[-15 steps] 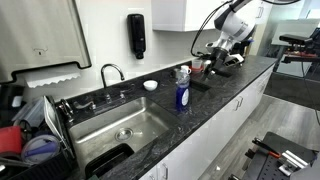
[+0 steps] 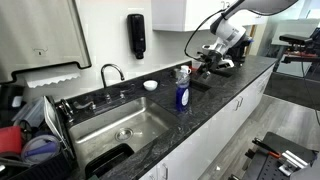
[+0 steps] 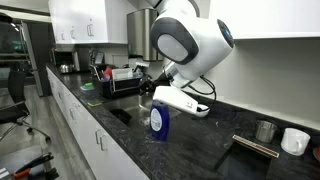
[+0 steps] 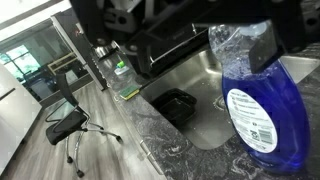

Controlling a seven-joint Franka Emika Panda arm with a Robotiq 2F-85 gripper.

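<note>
A clear bottle of blue liquid (image 2: pixel 182 97) with a white label stands upright on the dark counter, right of the sink. In the wrist view the bottle (image 4: pixel 265 112) fills the lower right, its upper part rising toward my gripper. The dark fingers (image 4: pixel 145 32) are spread, so the gripper is open; the bottle's top is partly hidden behind them. In exterior view 2 the bottle (image 3: pixel 160 121) shows below the large white arm, which covers much of the gripper. Exterior view 1 has the arm beyond the bottle, toward the counter's far end.
The steel sink (image 2: pixel 150 116) lies beside the bottle, with a faucet (image 2: pixel 112 73) behind it. A white bowl (image 2: pixel 150 85) sits near the wall. A dish rack (image 2: pixel 45 145) is at the near left. A metal cup (image 3: pixel 265 132) and white mug (image 3: pixel 295 141) stand near the wall.
In exterior view 1 the arm has shifted left, nearer the bottle, over the last second. The bottle stays in the same place.
</note>
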